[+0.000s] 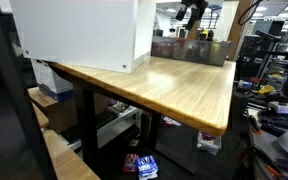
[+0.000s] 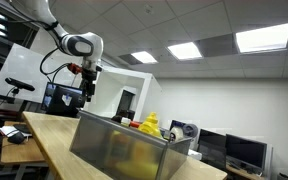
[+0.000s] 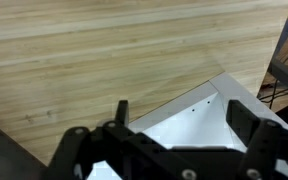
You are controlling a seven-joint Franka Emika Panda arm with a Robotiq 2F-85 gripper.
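My gripper is open, its two dark fingers wide apart with nothing between them. It hangs above the wooden table (image 3: pixel 134 55), close to a white panel or box (image 3: pixel 199 128) that fills the lower middle of the wrist view. In exterior view 1 the gripper (image 1: pixel 192 20) shows at the top, over the table's far part and right of the large white box (image 1: pixel 79 35). Exterior view 2 has the gripper (image 2: pixel 88 86) above the table, beyond the near end of a grey bin (image 2: pixel 119 148).
Yellow objects (image 2: pixel 150 126) and other items rise above the grey bin's rim. Monitors (image 2: pixel 246 150) stand at the right. Under the table lie a blue package (image 1: pixel 146 166) and several boxes. Bare tabletop (image 1: pixel 174 88) lies toward the near edge.
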